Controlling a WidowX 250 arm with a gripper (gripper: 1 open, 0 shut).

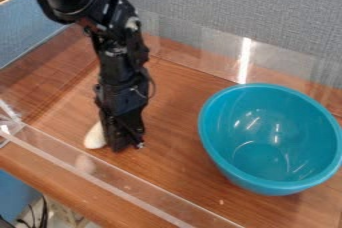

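My gripper (123, 132) is low at the wooden table, left of centre. Its black body hides most of a white elongated object (95, 136), whose pale end shows at the gripper's left side. Whether anything is between the fingertips is hidden; the fingers appear close together.
A large teal bowl (270, 136) stands on the right of the table (174, 172). A clear plastic barrier runs along the front and back edges. A grey textured panel is behind, a blue wall at the left. The wood between gripper and bowl is clear.
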